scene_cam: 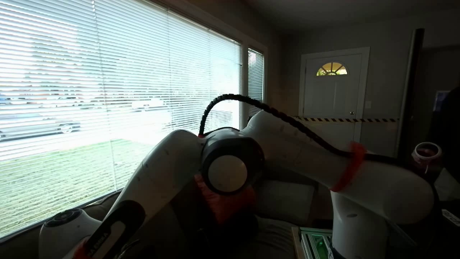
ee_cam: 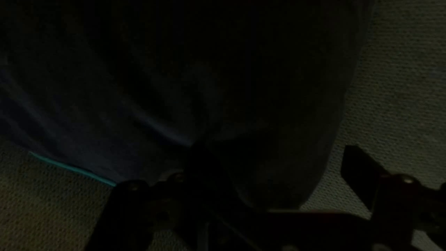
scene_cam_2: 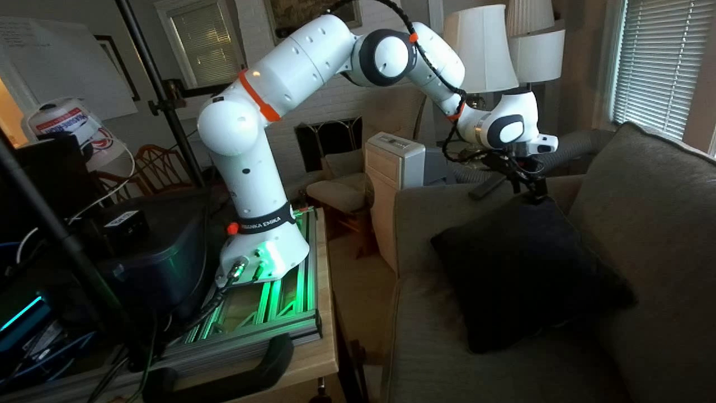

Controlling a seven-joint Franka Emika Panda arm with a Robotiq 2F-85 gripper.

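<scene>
A dark pillow (scene_cam_2: 533, 275) leans on the grey couch in the second exterior view. My gripper (scene_cam_2: 532, 190) points down at the pillow's upper edge; whether they touch is hard to tell there. Seen from the wrist, the gripper is open, its dark fingers standing wide apart. A creased corner of the pillow (ee_cam: 267, 167) reaches between them, and the left finger overlaps the fabric. The right finger (ee_cam: 359, 171) lies over the couch cloth beside the pillow. The image is very dark, so contact is unclear. The first exterior view does not show the fingers clearly.
The couch (scene_cam_2: 436, 295) has a high backrest to the right. A red pillow (scene_cam: 226, 200) sits partly behind my arm. Lamps (scene_cam_2: 475, 50) and a white cabinet (scene_cam_2: 396, 168) stand beyond the couch. The window with blinds (scene_cam: 107, 86) runs alongside the arm.
</scene>
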